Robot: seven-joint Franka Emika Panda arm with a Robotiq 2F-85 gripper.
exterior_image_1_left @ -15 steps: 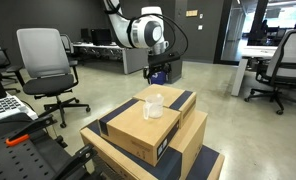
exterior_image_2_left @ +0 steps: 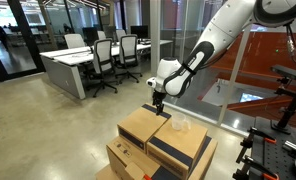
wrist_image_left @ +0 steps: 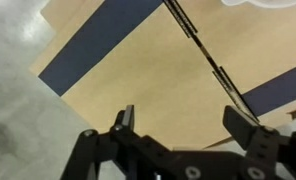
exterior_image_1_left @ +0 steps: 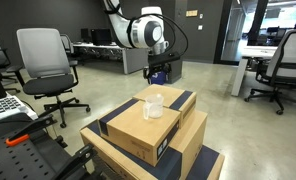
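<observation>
In the wrist view my gripper stands open, its two black fingers wide apart with only cardboard showing below them. A clear or whitish container [exterior_image_1_left: 153, 104] rests on top of the near cardboard box [exterior_image_1_left: 138, 128] in exterior view 1. Part of a white rounded rim [wrist_image_left: 262, 3], likely the same container, shows at the top right of the wrist view. My arm hangs over the far box [exterior_image_1_left: 176, 98], above and behind the container. From exterior view 2 the gripper [exterior_image_2_left: 157, 99] appears above the boxes, its dark fingers pointing down.
Several cardboard boxes with dark tape form a low stack, with a narrow gap [wrist_image_left: 210, 62] between two tops. Around them the grey floor [exterior_image_2_left: 68, 130] is open. Office chairs [exterior_image_1_left: 50, 75] stand farther off, and a dark bench [exterior_image_1_left: 28, 155] fills the near left.
</observation>
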